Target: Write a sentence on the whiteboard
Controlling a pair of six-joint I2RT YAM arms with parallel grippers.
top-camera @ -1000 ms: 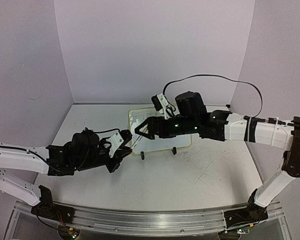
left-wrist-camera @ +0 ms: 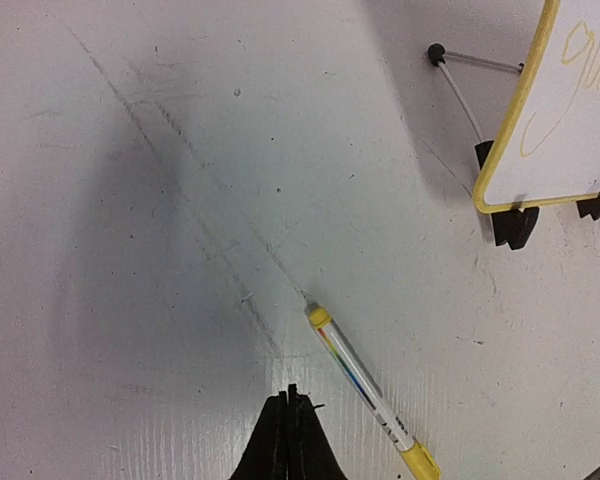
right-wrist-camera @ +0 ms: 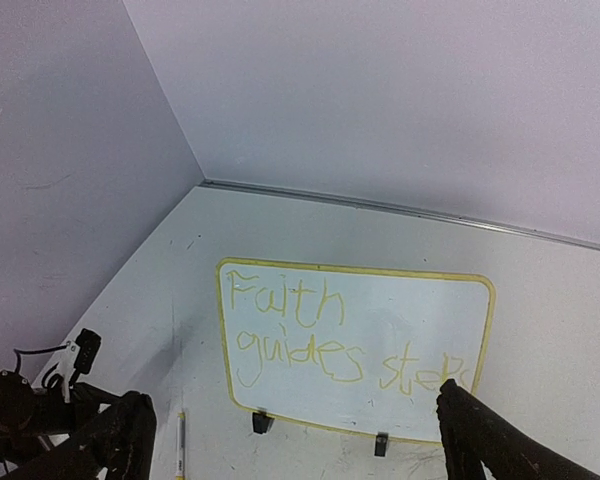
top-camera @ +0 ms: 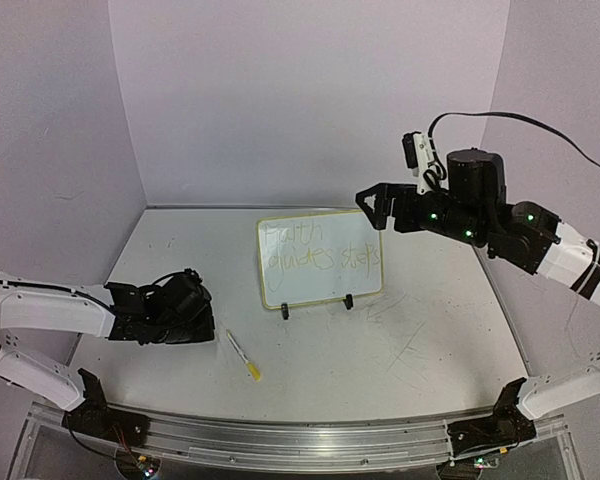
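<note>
The whiteboard point(top-camera: 320, 285) has a yellow frame and bears the yellow handwriting "Faith guides steps" point(right-wrist-camera: 300, 345). A white marker with yellow ends point(top-camera: 242, 355) lies on the table, left of and nearer than the board. In the left wrist view this marker point(left-wrist-camera: 365, 385) is just right of my left gripper, whose fingertips are together with nothing showing between them. From above, the left gripper's fingers are hidden under its arm. My right gripper hangs over the board's right side; its fingers stand wide apart, empty.
Black clips point(top-camera: 285, 311) hold the board's lower edge. Bare white table point(top-camera: 420, 350) extends to the right and front, with scratch marks. Walls point(top-camera: 310, 100) enclose the back and both sides; a metal rail point(top-camera: 300, 440) runs along the front.
The marker, earlier aslant between the two grippers in front of the board, now lies on the table. My left gripper has drawn back to the left; the right arm has moved right and up.
</note>
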